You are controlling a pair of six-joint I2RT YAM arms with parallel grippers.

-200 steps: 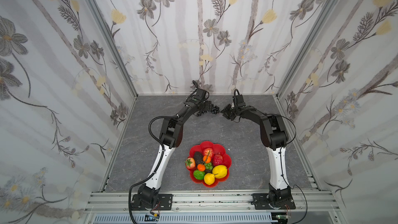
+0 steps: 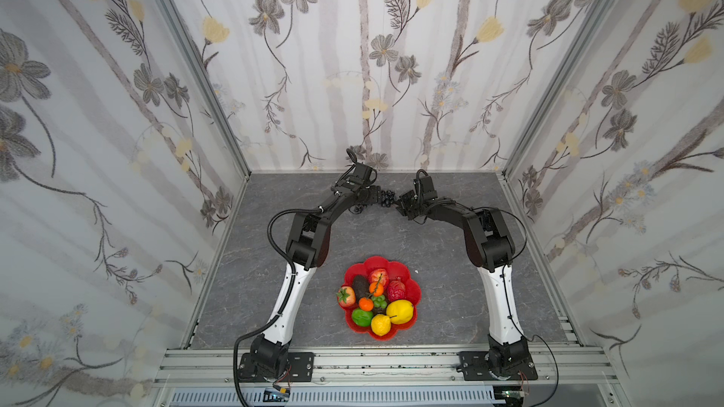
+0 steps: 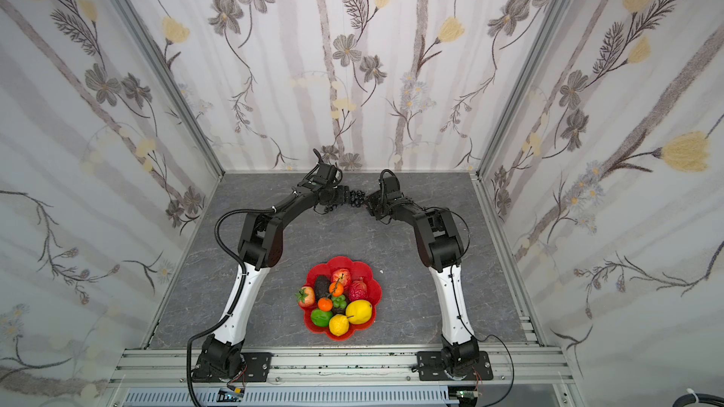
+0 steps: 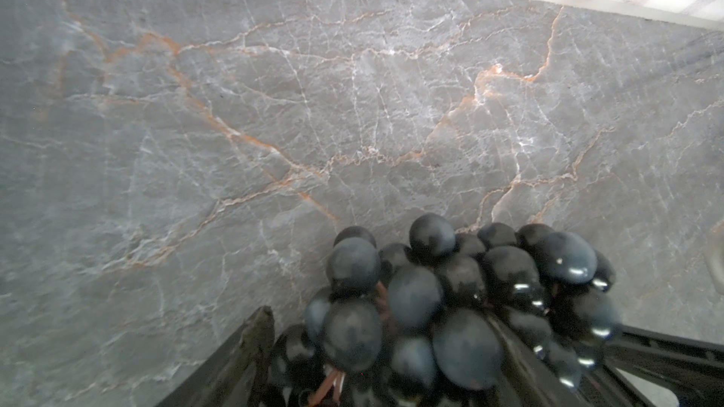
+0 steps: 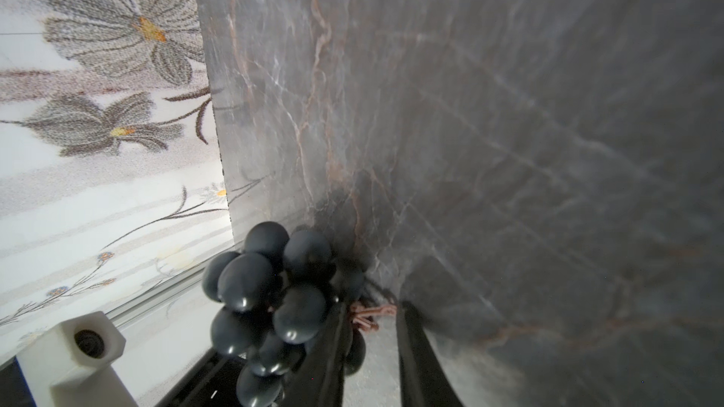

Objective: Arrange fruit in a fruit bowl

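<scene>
A bunch of black grapes (image 2: 387, 198) is between my two grippers near the back of the table. In the left wrist view my left gripper is open, with some of the grapes (image 4: 411, 297) between its spread fingers. From the right, my right gripper reaches the stem end, its fingers apart, a gap still showing, and the brown stem (image 5: 369, 312) lying between the tips. Some grapes sit beside its left finger (image 5: 329, 365). At the front stands the red scalloped fruit bowl (image 2: 413, 291), filled with fruit.
In the bowl are a yellow fruit (image 2: 399, 311), a pomegranate-like red fruit (image 2: 396, 290), a green fruit (image 2: 362, 318) and several others. The patterned back wall (image 2: 407, 135) stands close behind both grippers. Open table lies between grapes and bowl.
My right gripper has moved left, closer to the grapes. The left gripper and the bunch have shifted slightly left. The bowl and its fruit are unmoved.
</scene>
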